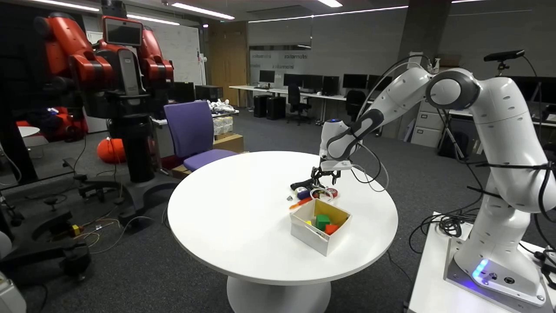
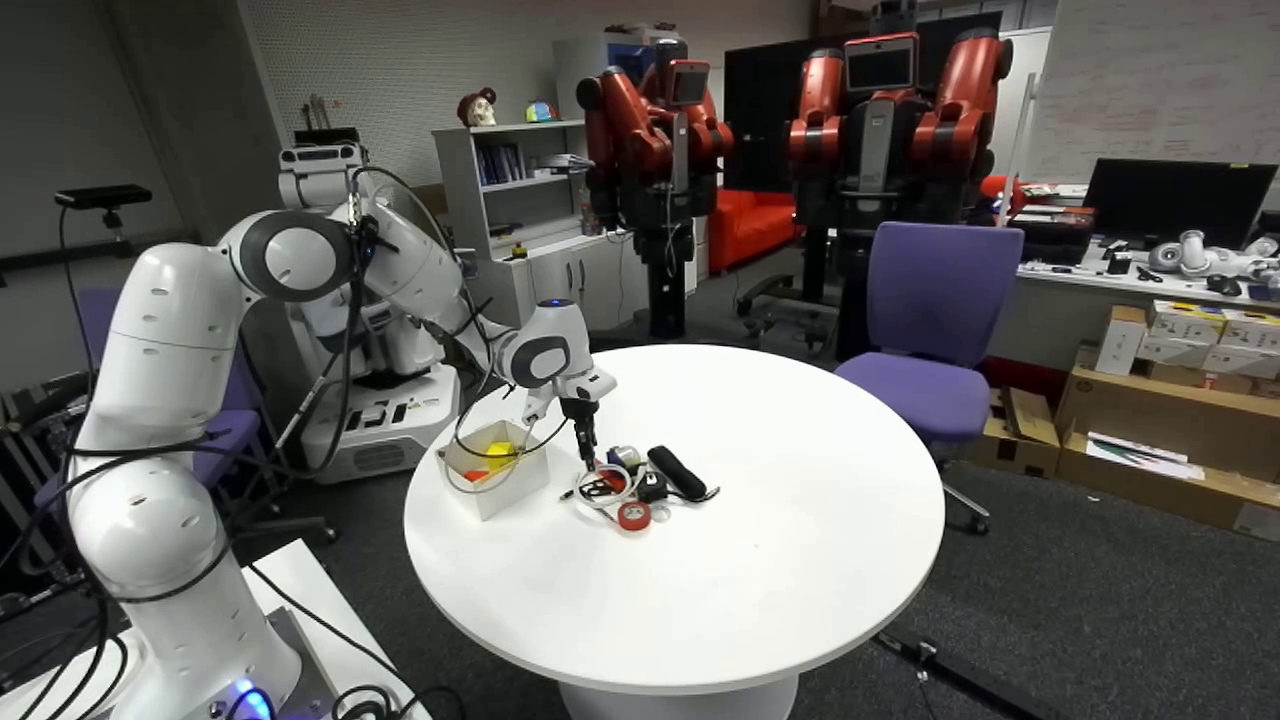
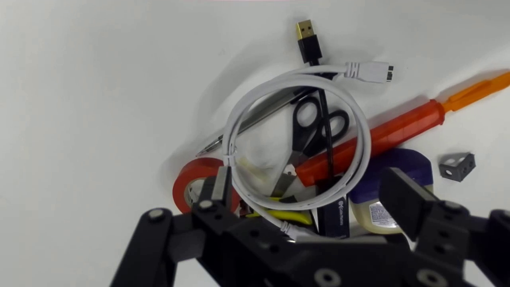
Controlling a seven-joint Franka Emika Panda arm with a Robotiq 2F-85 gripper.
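Spread wide, my open gripper hovers over a small pile on the white table, nothing held between its fingers. On top of the pile lies a coiled white cable. Beneath or inside the coil show black scissors, a grey pen, a black USB cable and a red and orange tool. Red tape sits by the left finger, and a blue-lidded jar by the right one. The pile's near part is hidden by the gripper in the wrist view.
An open white box with a green block and a red block stands beside the pile. A small grey bracket lies apart. The left of the round table is bare in exterior view 1.
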